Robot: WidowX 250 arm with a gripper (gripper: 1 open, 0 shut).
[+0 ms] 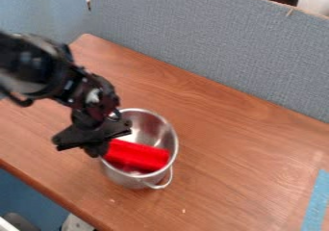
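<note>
A steel pot [160, 131] with a handle toward the front stands on the wooden table, a red cylindrical object [139, 155] lying in it. The black gripper [90, 143] is at the pot's left rim, beside the red object's left end; its fingertips are partly hidden, and whether it touches either is unclear.
Grey padded panels [213, 47] border the table at the back and left. The table's right half [251, 167] is clear apart from a strip of blue tape [316, 198] at the right edge.
</note>
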